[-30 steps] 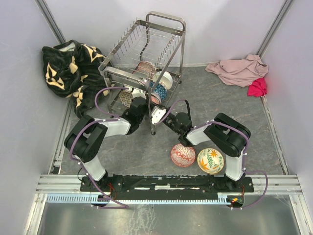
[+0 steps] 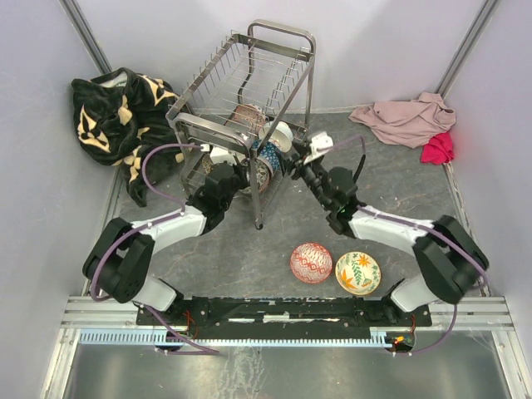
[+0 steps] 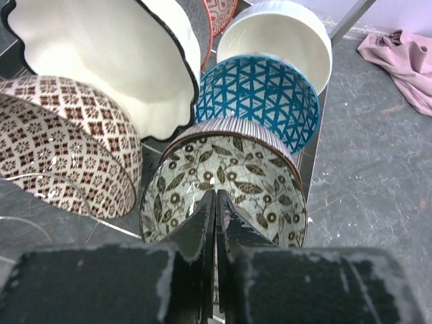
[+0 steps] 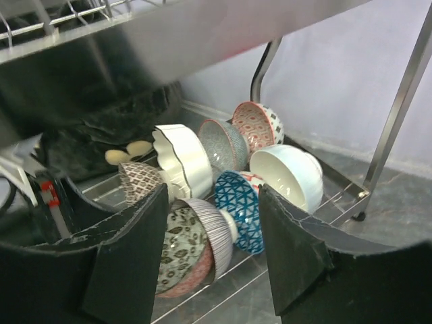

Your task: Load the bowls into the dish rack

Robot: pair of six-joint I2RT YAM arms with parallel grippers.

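Several bowls stand on edge on the lower shelf of the steel rack [image 2: 283, 87]: a floral bowl [image 4: 179, 243], a blue one [image 4: 243, 216], a white one [image 4: 287, 179], a scalloped one [image 4: 185, 162]. My left gripper is shut at the front, on the rim of the floral bowl as far as the wrist view shows. My right gripper [image 2: 295, 158] is part open beside the rack's right side, nothing seen between its fingers. A red patterned bowl [image 2: 310, 263] and a yellow floral bowl [image 2: 357, 273] lie on the floor at front right.
A dark fleece [image 2: 120, 125] lies left of the rack; pink cloths [image 2: 403, 120] lie at back right. The rack's upper shelf and front post overhang the bowls. The floor to the right has cloths and bowls on it.
My right gripper has swung up and right, away from the rack's front post. My left arm has drawn up and a little left and toward the front.
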